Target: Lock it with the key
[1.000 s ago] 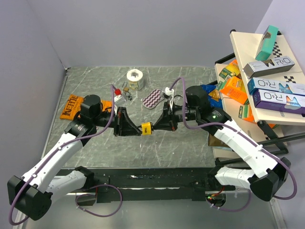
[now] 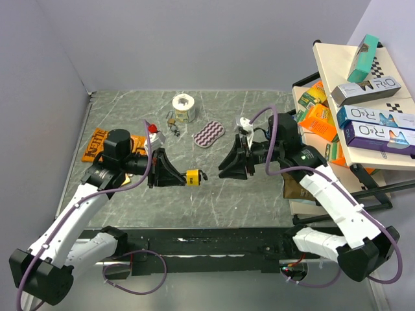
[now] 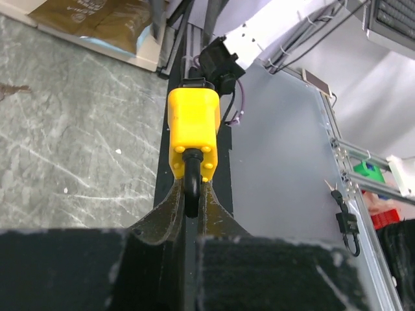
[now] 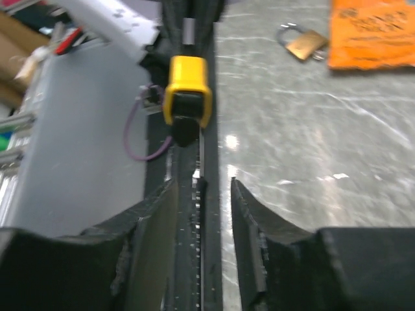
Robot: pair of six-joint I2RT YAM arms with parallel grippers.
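Observation:
The yellow padlock [image 2: 192, 177] is held up over the table, my left gripper [image 2: 181, 177] shut on its black shackle [image 3: 192, 181]. In the left wrist view the yellow body [image 3: 194, 120] fills the space beyond the fingertips. A black key head [image 4: 186, 131] sticks out of the padlock's dark end face in the right wrist view; whether the key is turned cannot be told. My right gripper [image 2: 231, 170] faces that end from a short distance, its fingers [image 4: 167, 217] apart and nothing between them.
A brass padlock [image 4: 307, 44] with keys lies near an orange bag [image 4: 373, 32]. Farther back on the table are a tape roll [image 2: 184, 107] and a pink striped pad [image 2: 209, 134]. Shelves with boxes [image 2: 379, 135] stand at the right. The table's middle front is clear.
A second ago the right gripper was at the padlock's key end; it has since let go and drawn back to the right. The left gripper and padlock have shifted slightly left.

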